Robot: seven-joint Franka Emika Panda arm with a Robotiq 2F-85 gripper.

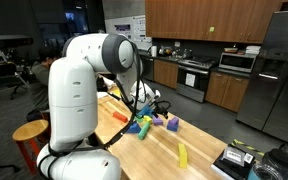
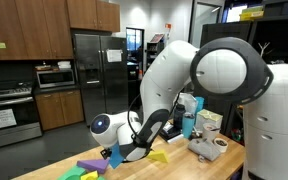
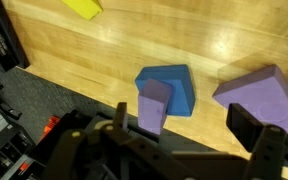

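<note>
In the wrist view my gripper is open, its dark fingers wide apart with bare table and blocks visible in the gap. A blue block lies ahead of the gap. A small purple block overlaps its near edge; whether it rests on it or stands beside it I cannot tell. Beyond the right finger sits a larger purple block. From the side, the gripper hangs above the block cluster, near a purple block. In the other exterior view a purple block shows below it.
A yellow block lies apart on the open wooden table. Green and orange blocks are at the left. Dark items occupy the right corner. The table edge runs close to the purple and blue blocks in the wrist view.
</note>
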